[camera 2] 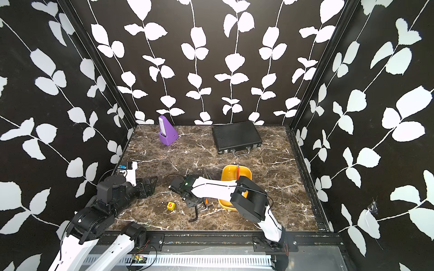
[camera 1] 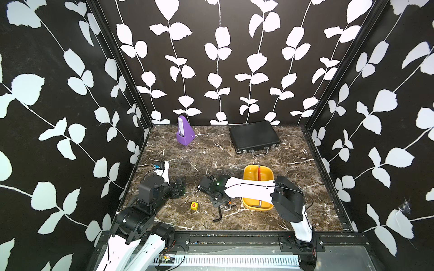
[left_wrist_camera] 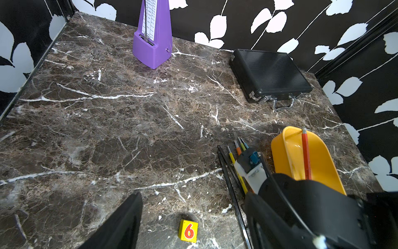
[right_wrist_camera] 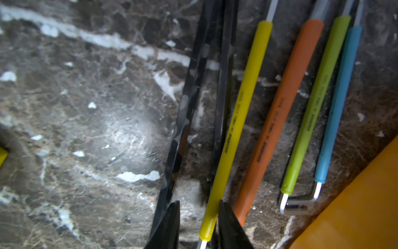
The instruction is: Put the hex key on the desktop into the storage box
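Several hex keys lie side by side on the desktop: two black ones, a yellow one [right_wrist_camera: 236, 124], an orange one [right_wrist_camera: 277, 116], a green one [right_wrist_camera: 315, 103] and a blue one [right_wrist_camera: 337, 103]. My right gripper is part open just over the yellow and black keys' lower ends. The yellow storage box [left_wrist_camera: 323, 161], with a red hex key [left_wrist_camera: 306, 153] in it, stands right of them, partly hidden by the right arm. My left gripper [camera 1: 180, 185] is raised at the left; whether anything is between its fingers is unclear.
A purple metronome [camera 1: 184, 133] and a black case [camera 1: 254, 137] stand at the back. A yellow cube [camera 1: 194, 206] marked 6 lies left of the keys. The middle of the desktop is clear.
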